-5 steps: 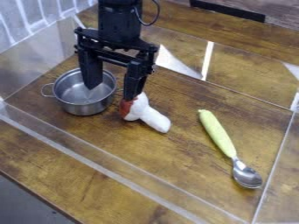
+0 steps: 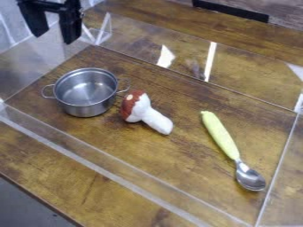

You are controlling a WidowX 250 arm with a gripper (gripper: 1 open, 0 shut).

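Note:
My gripper (image 2: 51, 25) is at the top-left edge of the camera view, dark, blurred and partly out of frame, open, well above and behind the steel pot. The empty two-handled steel pot (image 2: 85, 93) stands on the wooden surface at left. Just right of it lies a white object with a red-brown end (image 2: 154, 118), like a toy mushroom. At right lie a pale yellow-green elongated object (image 2: 219, 135) and, at its lower end, a metal scoop or spoon (image 2: 249, 177).
Clear low walls surround the work area on the wooden table (image 2: 130, 191). The middle rear and the front of the surface inside are bare. A dark object lies along the top edge at right.
My gripper has moved from over the pot and the white object up and left, to the back corner of the view. The objects on the table look unmoved.

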